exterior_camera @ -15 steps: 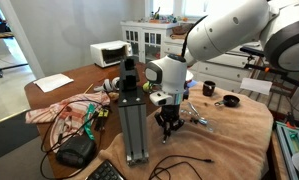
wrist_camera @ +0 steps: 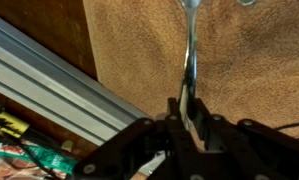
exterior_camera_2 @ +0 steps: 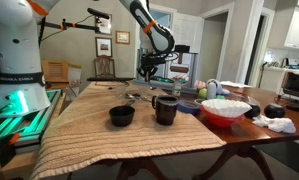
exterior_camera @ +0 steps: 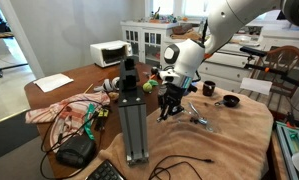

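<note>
My gripper is shut on the handle of a shiny metal utensil [wrist_camera: 191,50], which runs up to the top edge of the wrist view. Its far end is cut off there, so I cannot tell what kind it is. In exterior view 1 the gripper [exterior_camera: 166,108] hangs over the brown cloth [exterior_camera: 214,145], right of the tall grey stand [exterior_camera: 135,125]. Exterior view 2 has the gripper [exterior_camera_2: 147,72] at the far end of the table, too small for the utensil to be made out.
Metal pieces [exterior_camera: 199,118] lie on the cloth right of the gripper. A black cable [exterior_camera: 189,158] curls in front. A dark mug [exterior_camera_2: 166,110] and a black bowl stand at the cloth's other end, and a red bowl on the bare table beside the cloth. Its front middle is mostly clear.
The gripper has risen from near the cloth, and the arm has shifted slightly right. The stand and the things on the table stay where they were.
</note>
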